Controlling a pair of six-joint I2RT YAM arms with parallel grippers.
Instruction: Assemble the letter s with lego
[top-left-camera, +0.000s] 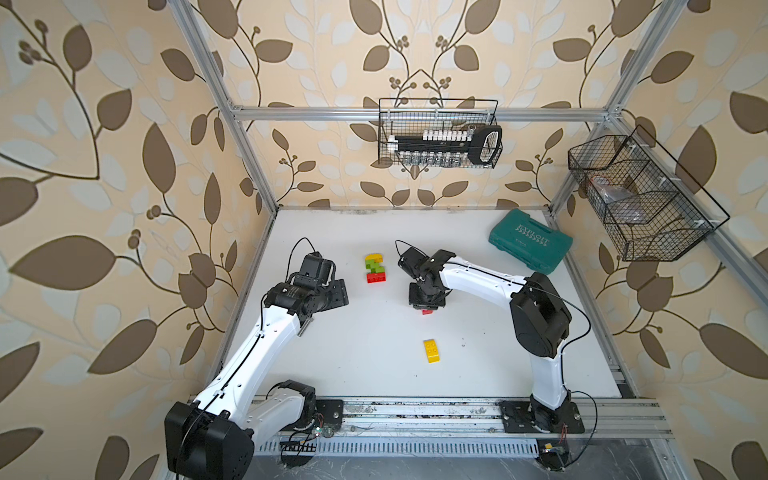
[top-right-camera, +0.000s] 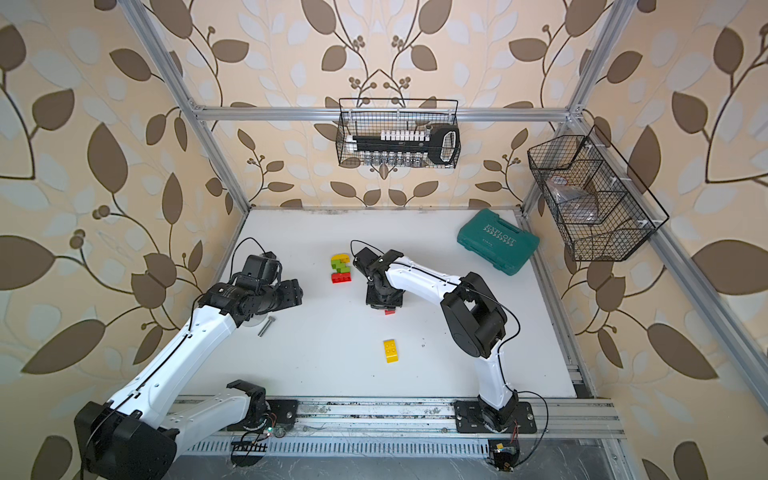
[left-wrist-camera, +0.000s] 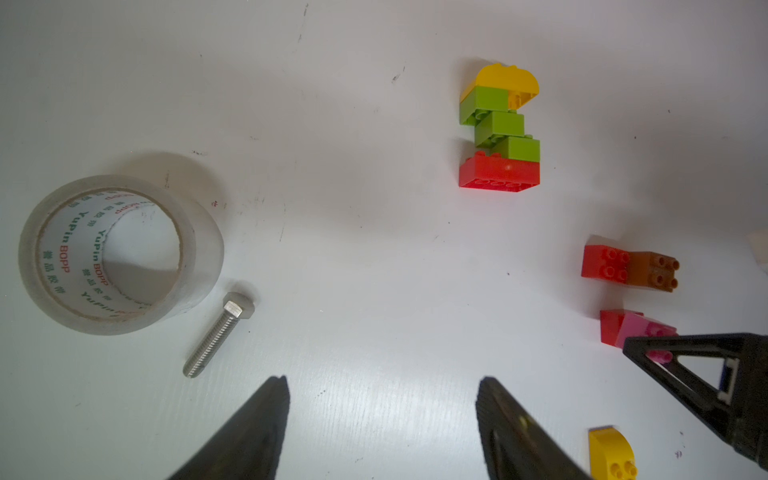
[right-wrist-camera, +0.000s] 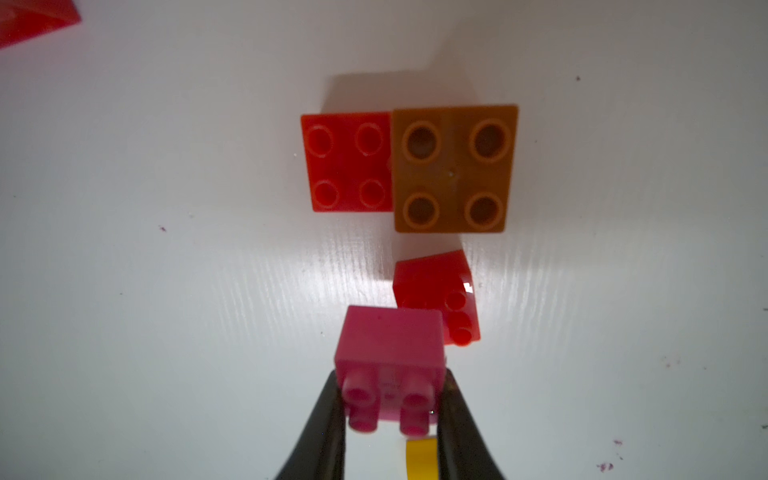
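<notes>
My right gripper is shut on a pink brick (right-wrist-camera: 388, 340), held studs toward the camera. Ahead of it in the right wrist view lies a slanted red brick (right-wrist-camera: 436, 280), partly covered by the pink one. A brown brick (right-wrist-camera: 454, 168) and a square red brick (right-wrist-camera: 348, 164) sit side by side farther on. In the left wrist view, a stack (left-wrist-camera: 500, 128) has a red brick, several green ones and a rounded yellow one, stepped in line. My left gripper is open over bare table, nothing between its fingers. A yellow brick (top-left-camera: 432, 350) lies nearer the front.
A tape roll (left-wrist-camera: 120, 252) and a bolt (left-wrist-camera: 217, 336) lie under the left arm. A green case (top-left-camera: 530, 241) rests at the back right. Table space between the stack and the left gripper is clear.
</notes>
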